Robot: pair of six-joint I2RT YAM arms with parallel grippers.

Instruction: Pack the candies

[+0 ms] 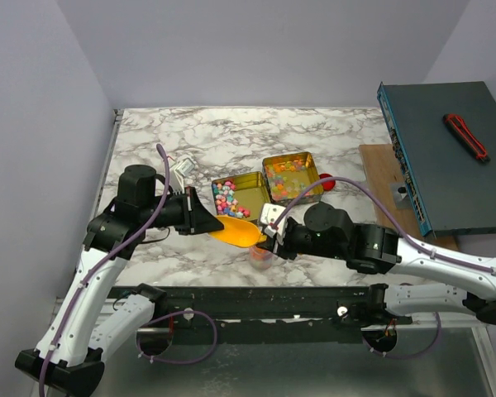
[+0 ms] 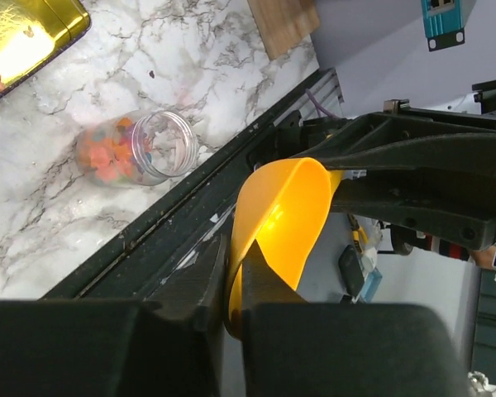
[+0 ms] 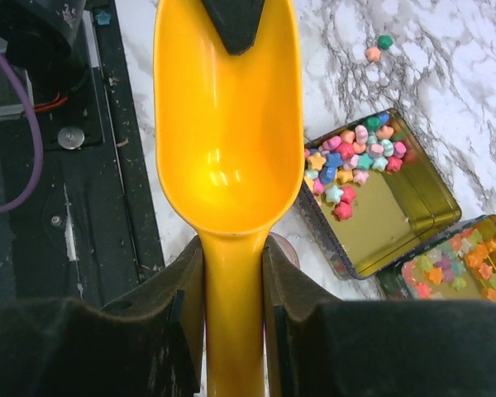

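Note:
My right gripper is shut on the narrow handle of a yellow-orange scoop. The scoop is held in the air, and its bowl looks empty. At the bowl's far end is my left gripper, its fingers close on either side of the rim; whether they press on it cannot be told. A clear open-mouthed jar with colourful candies inside stands on the marble below, partly covered by the scoop in the top view. Two gold tins hold candies: the left tin is part bare, the right tin has translucent ones.
A red lid lies beside the right tin. A wooden board and a large dark box fill the right side. Two loose candies lie on the marble. The back of the table is free.

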